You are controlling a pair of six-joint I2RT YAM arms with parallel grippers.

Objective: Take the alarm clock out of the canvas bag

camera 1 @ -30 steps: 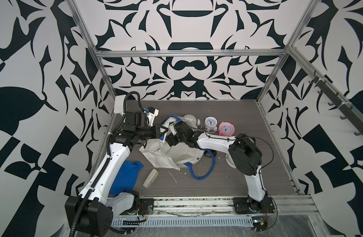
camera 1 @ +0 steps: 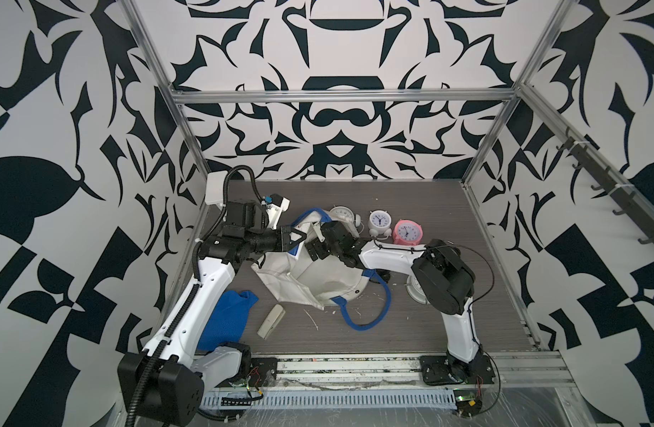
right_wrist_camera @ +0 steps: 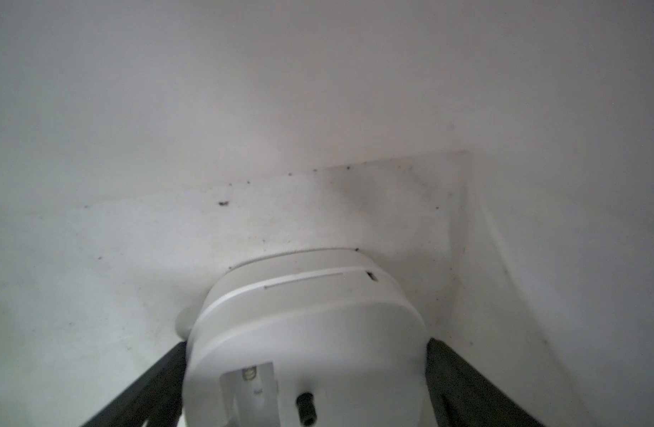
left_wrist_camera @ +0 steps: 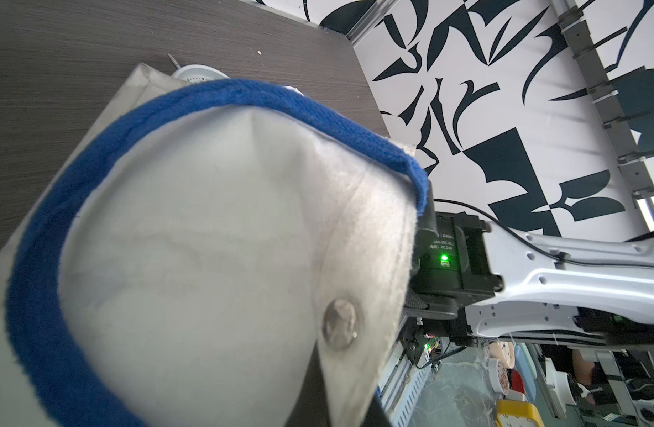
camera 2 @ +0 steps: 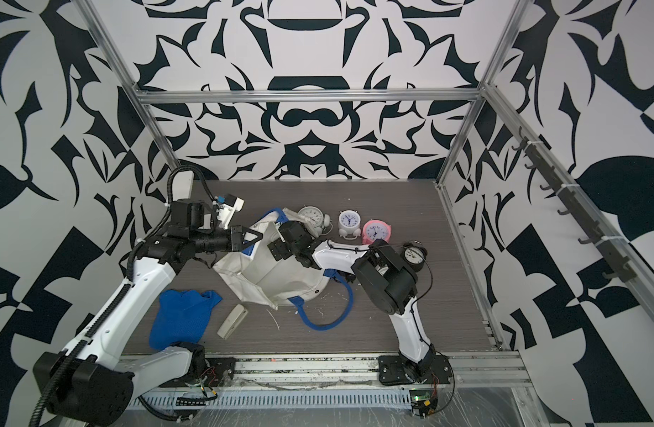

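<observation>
The canvas bag (camera 1: 278, 279), off-white with blue handles, lies in the middle of the table with its mouth held up. My left gripper (camera 1: 302, 237) is at the bag's upper rim, shut; in the left wrist view the rim cloth (left_wrist_camera: 359, 341) runs down between its dark fingers. Inside the bag, the right wrist view shows the white alarm clock (right_wrist_camera: 312, 313), its back towards the camera, against the cloth. My right gripper stands open around it, one finger on each side. From above, the right arm hides the clock.
Several other clocks stand right of the bag, among them a white one (camera 1: 379, 222) and a pink one (camera 1: 408, 232). A blue cloth (camera 1: 227, 319) and a beige block (camera 1: 271, 321) lie at the front left. The front right table is free.
The bag's front handle has crept a little to the right. The left arm has barely moved.
</observation>
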